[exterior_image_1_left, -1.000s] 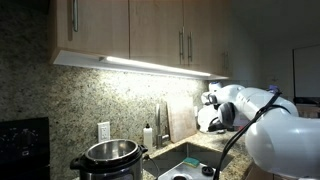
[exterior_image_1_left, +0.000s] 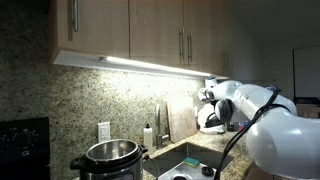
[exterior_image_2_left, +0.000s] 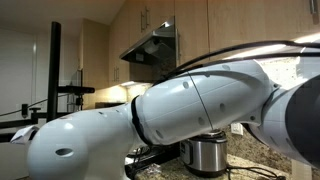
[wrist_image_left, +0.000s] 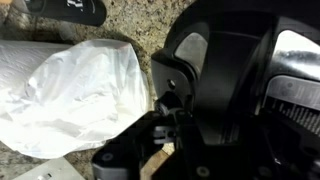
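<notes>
In the wrist view my gripper is shut, its dark fingers hard to make out against a glossy black appliance with chrome trim (wrist_image_left: 298, 55). Whether they touch it I cannot tell. To the left lies a crumpled white plastic bag (wrist_image_left: 85, 95) on the speckled counter (wrist_image_left: 145, 22). Exterior view 1 has the arm (exterior_image_1_left: 252, 98) reaching toward the far end of the counter, under the cabinets. The gripper's tips are too small and dark to pick out there. In exterior view 2 the arm (exterior_image_2_left: 215, 95) crosses the foreground.
A steel pressure cooker (exterior_image_1_left: 112, 155) stands on the near counter. Beyond it are a soap bottle (exterior_image_1_left: 148, 136), a sink with a green sponge (exterior_image_1_left: 192, 161), and a cutting board (exterior_image_1_left: 182, 118) against the wall. Overhead, wooden cabinets (exterior_image_1_left: 155, 30) limit the height.
The far end of my arm stands slightly higher than a second ago. The cooker, sink and counter things look unmoved.
</notes>
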